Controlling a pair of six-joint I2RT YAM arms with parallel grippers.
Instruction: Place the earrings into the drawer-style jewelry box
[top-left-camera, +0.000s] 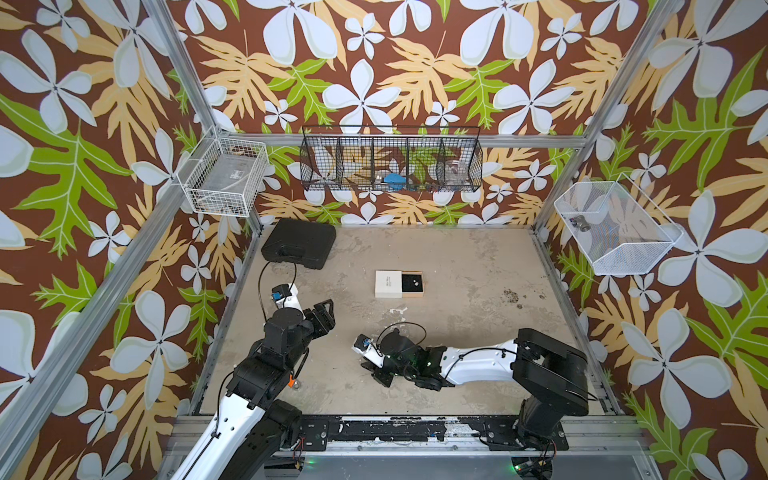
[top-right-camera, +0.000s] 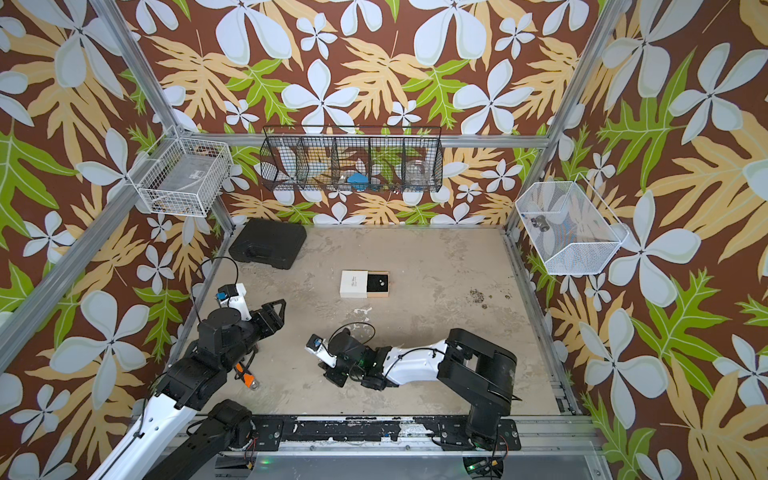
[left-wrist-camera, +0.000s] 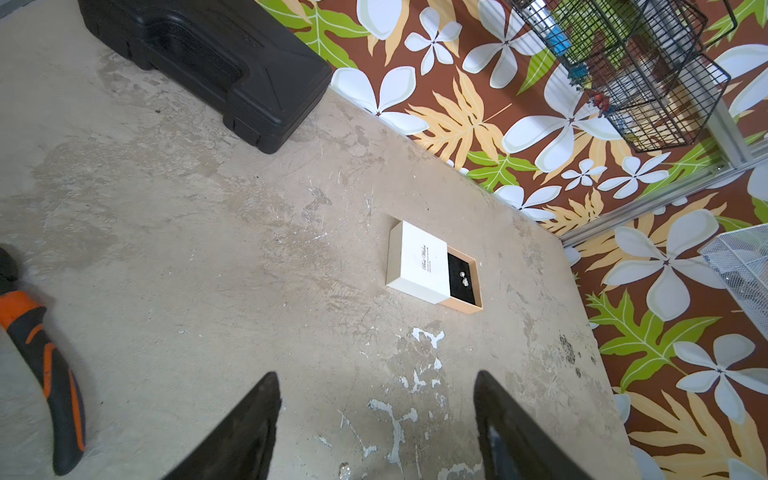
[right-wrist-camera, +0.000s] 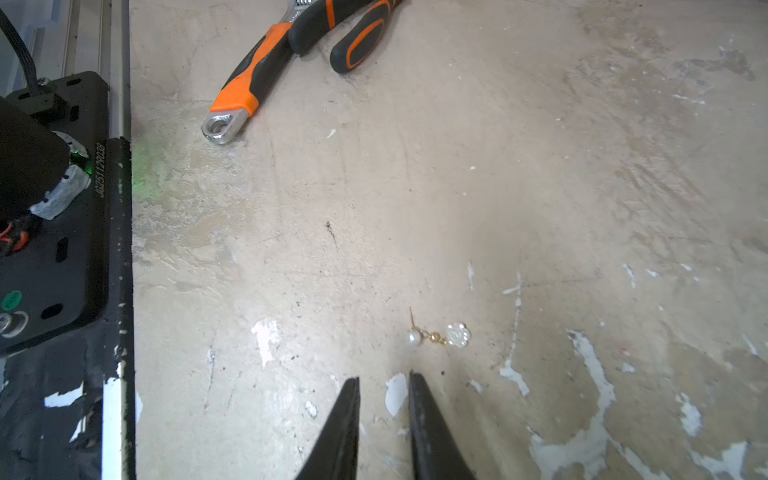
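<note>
The white drawer-style jewelry box (left-wrist-camera: 417, 262) sits on the floor, its drawer (left-wrist-camera: 463, 280) slid partway out to the right. An earring (left-wrist-camera: 464, 278) rests on the black lining inside. Another earring (right-wrist-camera: 436, 335), gold with a pearl and a round sparkling end, lies on the bare floor. My right gripper stands open just short of it in the right wrist view, nothing between its fingers. Off to the left of the box, my left gripper is open and empty.
A black case (top-left-camera: 299, 243) lies at the back left. Orange-handled tools (right-wrist-camera: 256, 72) lie on the left floor. Wire baskets (top-left-camera: 392, 163) hang along the walls. Floor right of the box is clear.
</note>
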